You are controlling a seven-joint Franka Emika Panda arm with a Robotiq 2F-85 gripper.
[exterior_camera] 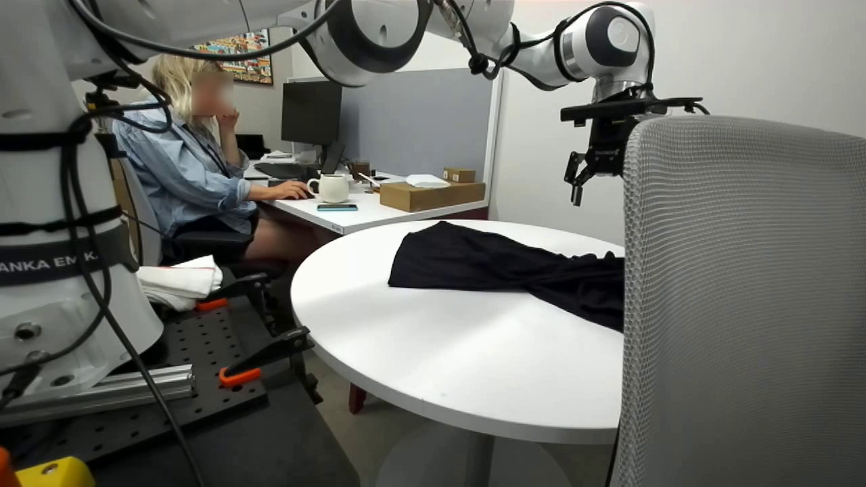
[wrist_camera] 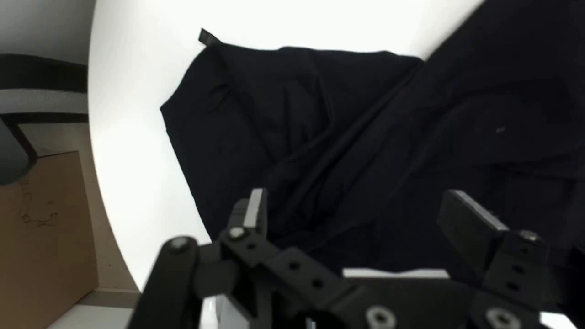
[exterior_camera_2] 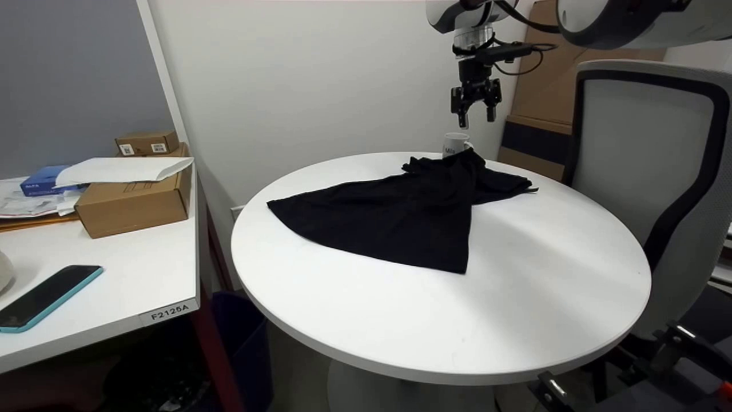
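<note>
A black cloth [exterior_camera_2: 384, 213], perhaps a garment, lies on the round white table [exterior_camera_2: 343, 323]. One part is spread fairly flat with a pointed corner, while the part toward the far right is bunched and twisted. My gripper [exterior_camera_2: 477, 123] hangs above the table's far side, pointing down and clear of the cloth. In the wrist view the folds of the black cloth [wrist_camera: 307, 137] lie below my open gripper, and nothing is held between its fingers. A white mug [exterior_camera_2: 456, 143] stands behind the bunched part, its lower portion hidden by cloth.
A grey mesh chair [exterior_camera: 747, 308] stands close against the table and hides part of it in the first exterior view. A desk with cardboard boxes [exterior_camera_2: 137, 202] and a phone [exterior_camera_2: 47, 296] adjoins on the left. The table's near half is bare.
</note>
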